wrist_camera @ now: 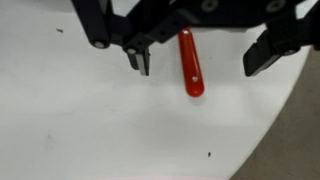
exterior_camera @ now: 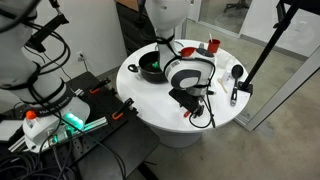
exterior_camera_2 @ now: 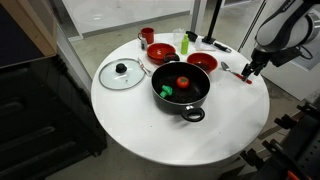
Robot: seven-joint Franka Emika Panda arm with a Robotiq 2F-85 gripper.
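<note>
A utensil with a red handle [wrist_camera: 191, 65] lies on the white round table, its metal head seen in exterior view 2 beside the red handle [exterior_camera_2: 240, 76]. My gripper stands open over it, one finger to each side of the handle in the wrist view and neither touching it there. From exterior view 1 the gripper [exterior_camera: 196, 112] is low over the near right part of the table, and the arm hides most of the utensil. Nothing is held.
A black pot [exterior_camera_2: 190, 100] holds a red item and a green item. Near it are a glass lid [exterior_camera_2: 120, 76], red bowls [exterior_camera_2: 202, 61], a red mug [exterior_camera_2: 147, 37] and a green bottle [exterior_camera_2: 185, 46]. The table's front left [exterior_camera_2: 140, 120] is clear.
</note>
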